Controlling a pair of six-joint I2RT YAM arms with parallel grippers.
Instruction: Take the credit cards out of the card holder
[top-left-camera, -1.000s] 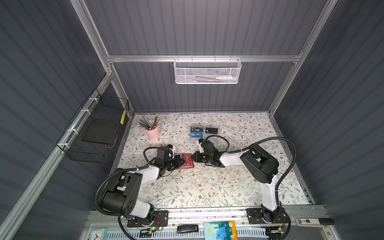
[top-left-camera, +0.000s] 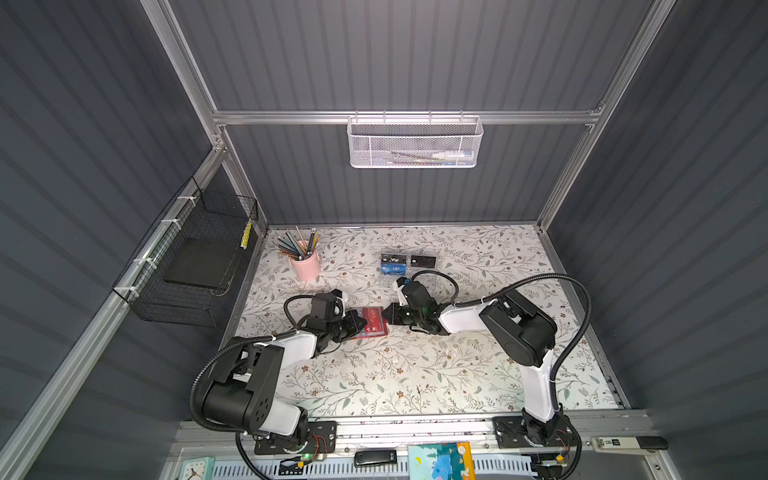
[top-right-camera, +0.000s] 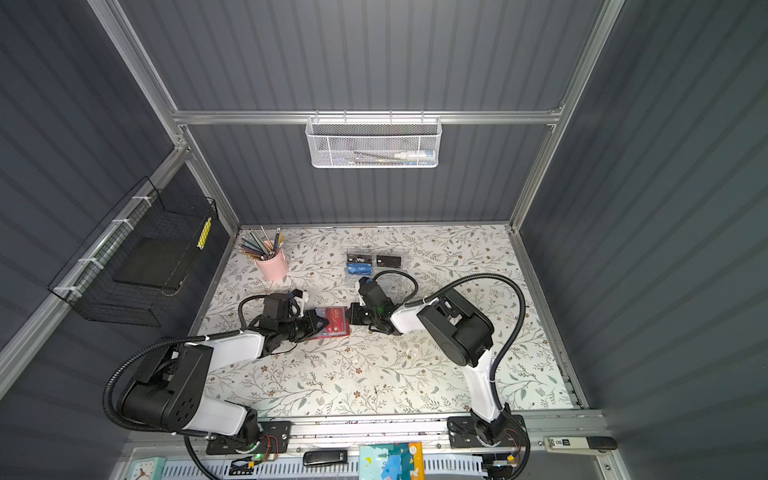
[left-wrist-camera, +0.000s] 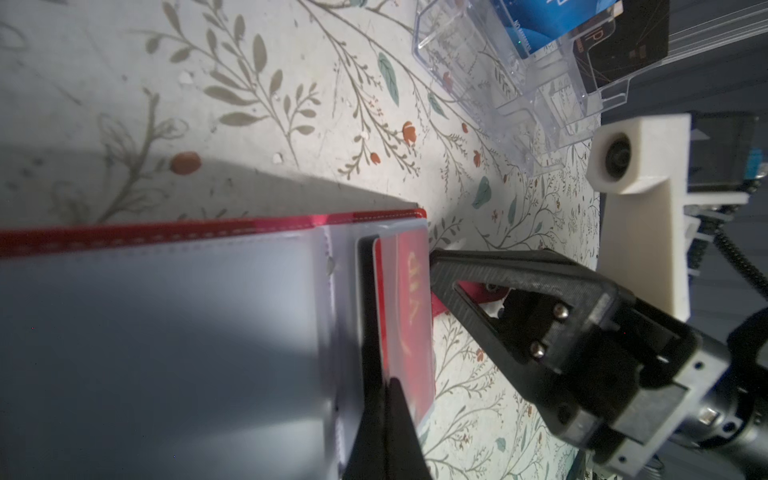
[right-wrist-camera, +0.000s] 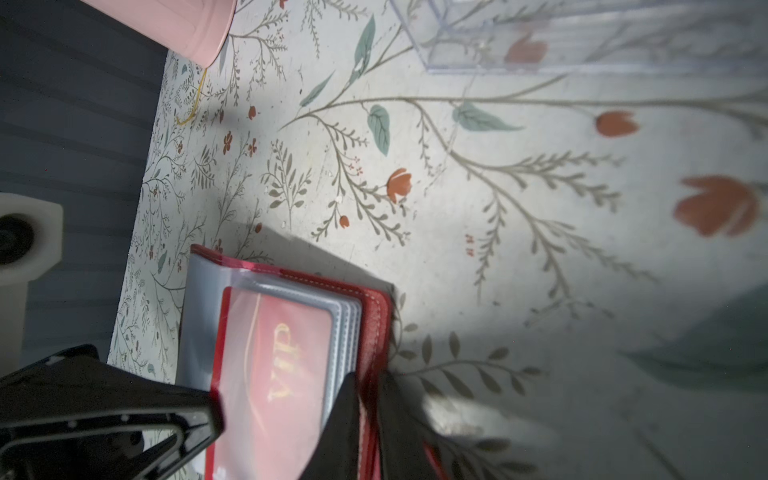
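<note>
The card holder (right-wrist-camera: 376, 328) lies open on the table, red-edged with clear pockets. A red VIP card (right-wrist-camera: 276, 376) sits in its right-hand pocket. My left gripper is shut, its tips right at the card's inner edge; whether that thin edge is between them is hidden. Beside the card's edge, a dark strip shows in the left wrist view. On the opposite side, my right gripper is shut on the holder's red outer border. The holder's left part is mostly covered by my left arm in the top views.
Behind the holder stands a clear tray (top-left-camera: 409, 264) with black and blue cards in it. A pink cup (top-left-camera: 305, 266) of pencils is at the back left. The table (top-left-camera: 416, 376) in front of the grippers is clear.
My left gripper shifted only slightly; the right one has stayed at the border.
</note>
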